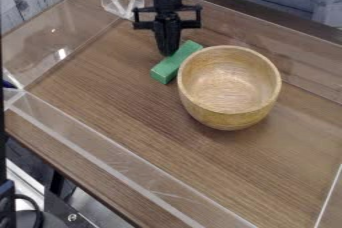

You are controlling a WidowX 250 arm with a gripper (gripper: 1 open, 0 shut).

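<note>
My gripper (168, 46), black, hangs from the top of the view with its tip just over the upper-left end of a green block (168, 68); it looks shut, with nothing visible between its fingers. The block lies on the wooden surface, tilted diagonally, against the left side of a large round wooden bowl (229, 87). Whether the fingertip touches the block I cannot tell.
Clear plastic edging lines the left and lower sides of the wooden surface (134, 162). Walls stand at the back corners. The front and left middle of the surface are clear.
</note>
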